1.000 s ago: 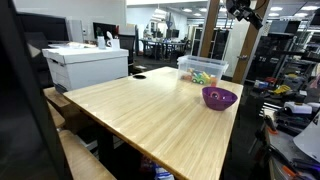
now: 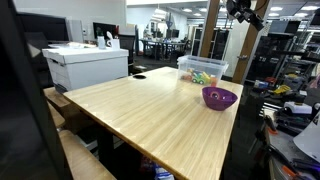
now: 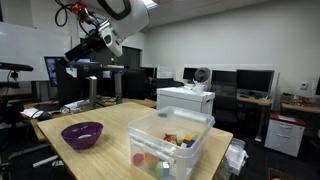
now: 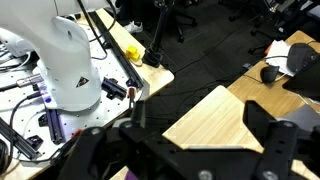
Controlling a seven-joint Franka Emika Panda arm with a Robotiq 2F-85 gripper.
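Observation:
My gripper is open, its two dark fingers wide apart with nothing between them in the wrist view. In the second exterior view the gripper [image 3: 68, 36] is raised well above the table, on the side of the purple bowl [image 3: 82, 135]. The first exterior view has the gripper [image 2: 248, 14] at the top right, high over the bowl [image 2: 222, 101]. Something small and reddish shows inside the bowl there. A clear plastic bin [image 3: 172, 147] with several colourful items in it stands on the table. Only a purple sliver of the bowl [image 4: 116, 160] peeks out below the gripper in the wrist view.
Most of the wooden table [image 2: 150, 105] is bare. A small dark object [image 2: 139, 76] lies near its far edge. A white cabinet [image 2: 92, 68] stands behind. Beside the table is a bench with cables and tools [image 4: 131, 98].

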